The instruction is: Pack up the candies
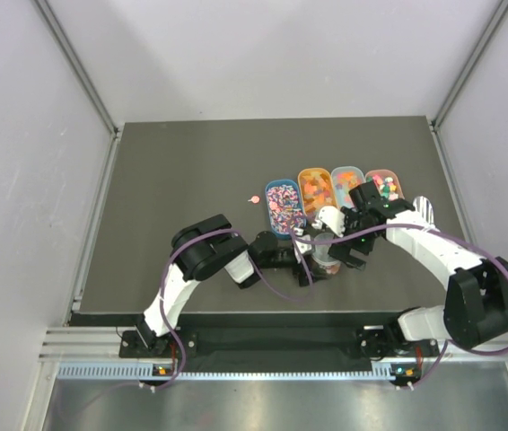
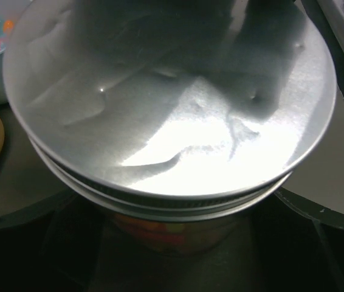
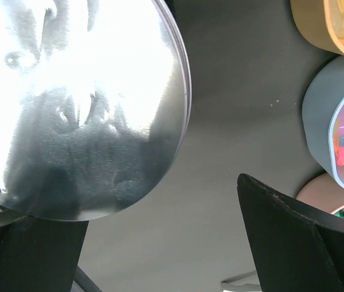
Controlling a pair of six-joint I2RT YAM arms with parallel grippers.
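Observation:
A clear jar (image 1: 328,266) with a dented silver lid (image 2: 178,121) stands upright near the front of the table. Reddish contents (image 2: 166,234) show dimly through its side. From the left, my left gripper (image 1: 311,272) reaches the jar, its open fingers (image 2: 309,243) spread to either side just below the lid. My right gripper (image 1: 353,256) is open at the jar's right, close to the lid. In the right wrist view the lid fills the upper left and overlaps one finger; the other finger (image 3: 293,237) stands clear. Whether either gripper touches the jar, I cannot tell.
Behind the jar are candy tubs: blue (image 1: 268,208), orange (image 1: 301,184), pale blue (image 3: 321,115) and pinkish (image 3: 318,193). A small pink thing (image 1: 254,199) lies left of them, a white striped object (image 1: 423,209) to the right. The table's left side is free.

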